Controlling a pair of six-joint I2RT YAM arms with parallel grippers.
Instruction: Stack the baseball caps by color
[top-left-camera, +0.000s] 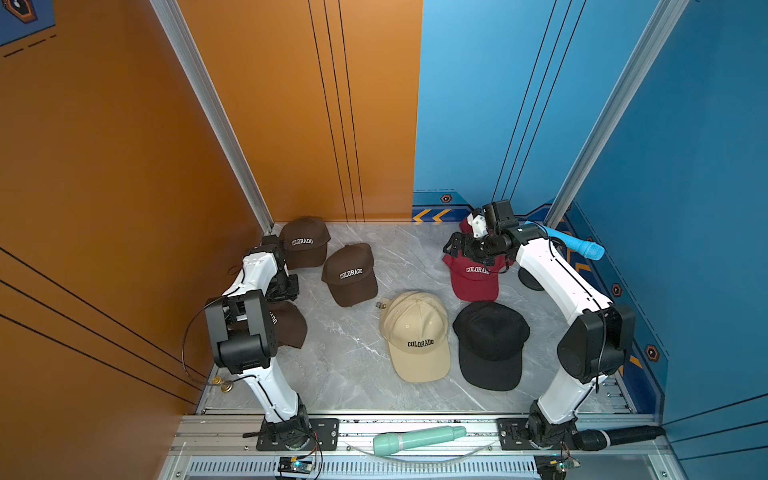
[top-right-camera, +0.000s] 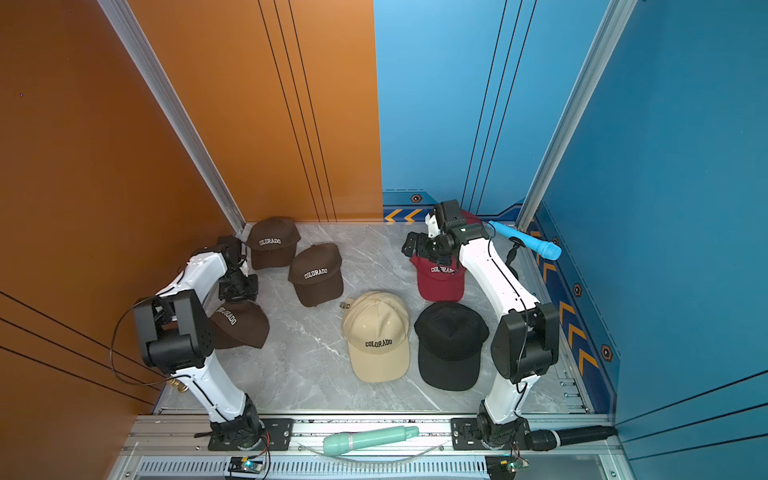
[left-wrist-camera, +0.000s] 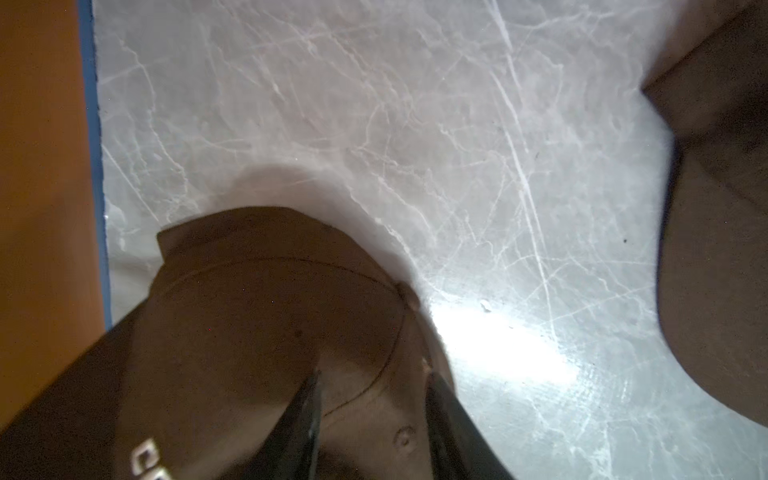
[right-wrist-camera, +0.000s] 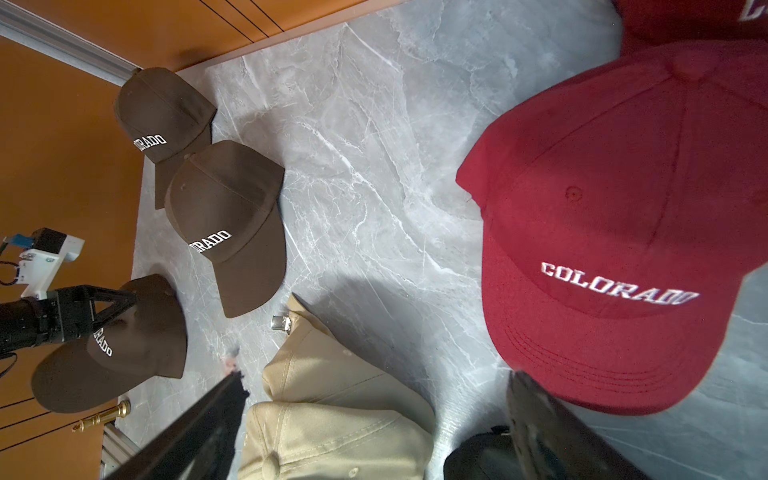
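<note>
My left gripper is low over the left brown cap (left-wrist-camera: 240, 336), fingers part apart; whether it touches the fabric is unclear. Two more brown caps (top-left-camera: 304, 240) (top-left-camera: 350, 276) lie at back left. My right gripper is open, raised over the front red cap (right-wrist-camera: 608, 240), nothing visible between its fingers. Another red cap (right-wrist-camera: 696, 20) sits behind that one, mostly hidden in the top views. A beige cap (top-left-camera: 414, 336) lies at front centre, a black cap (top-left-camera: 491, 344) right of it; a further black item at back right is largely hidden by my right arm.
Orange and blue walls (top-left-camera: 680, 160) border the marble table (top-left-camera: 408, 252). A blue tube (top-left-camera: 580, 244) is behind the right arm. The centre back and the front left of the table have free room.
</note>
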